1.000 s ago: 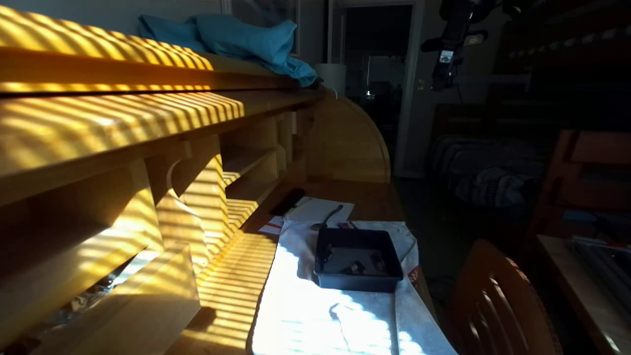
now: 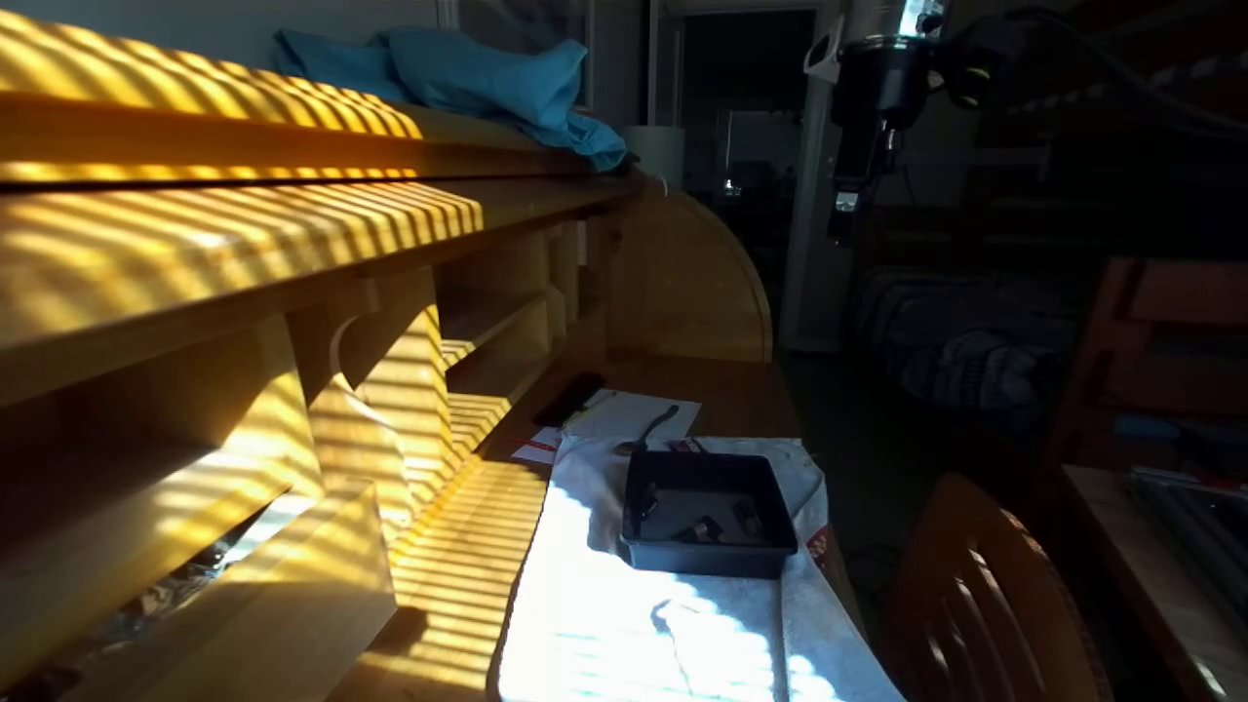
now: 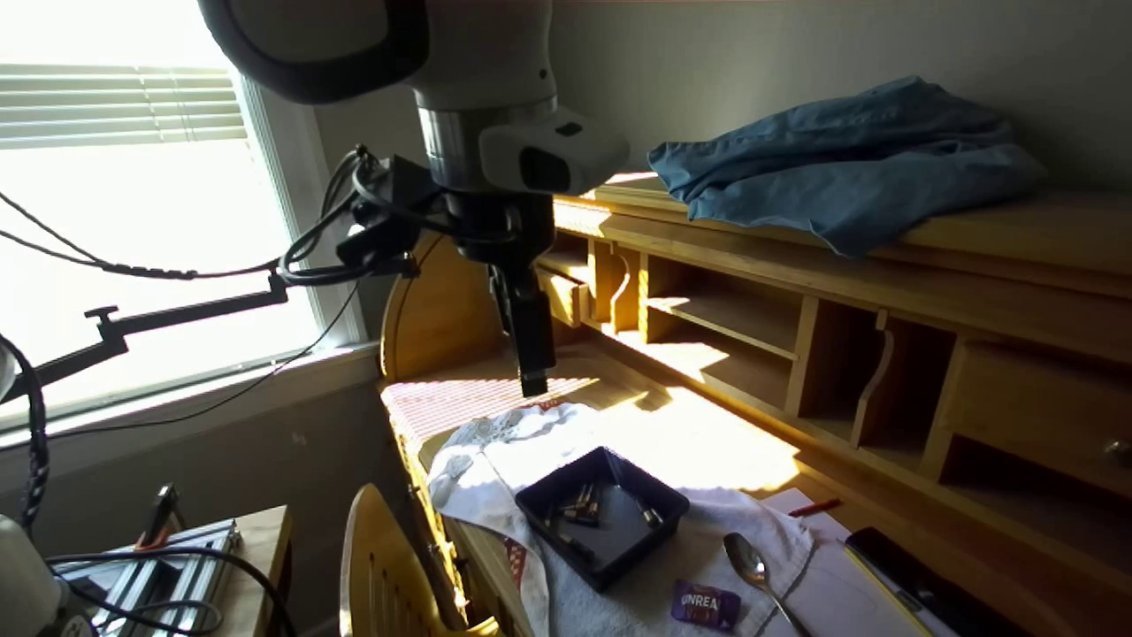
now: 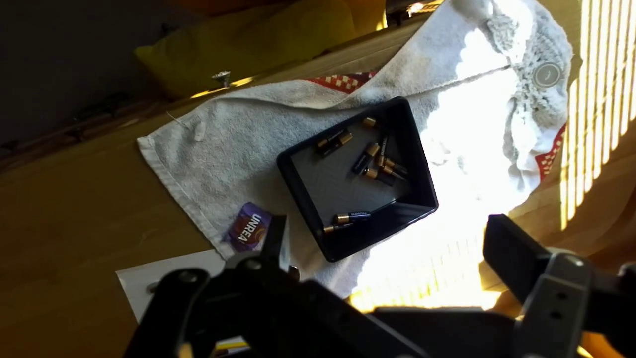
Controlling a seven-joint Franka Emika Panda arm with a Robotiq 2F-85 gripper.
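Several batteries with copper-coloured ends [image 4: 364,158] lie scattered in a black square tray [image 4: 420,161], which rests on a white towel [image 4: 238,131]. In the wrist view my gripper is open, its two dark fingers wide apart with nothing between them. It hangs well above the desk; in the second exterior view the gripper [image 3: 532,384] appears over and behind the tray [image 3: 654,552]. A purple candy wrapper [image 4: 250,226] is at the towel's edge beside the tray. The spoon [image 3: 749,561] lies near that wrapper, mostly hidden in the wrist view.
Wooden cubbyholes [image 3: 743,366] line the back of the desk, with a blue cloth [image 3: 849,159] on top. A chair [image 3: 377,563] stands at the front edge. White paper [image 2: 655,411] and a dark object lie beyond the tray. Bright sun stripes part of the towel.
The arm has come lower and a little to the left in the first exterior view, and the gripper now points more nearly straight down. Tray and towel have stayed put.
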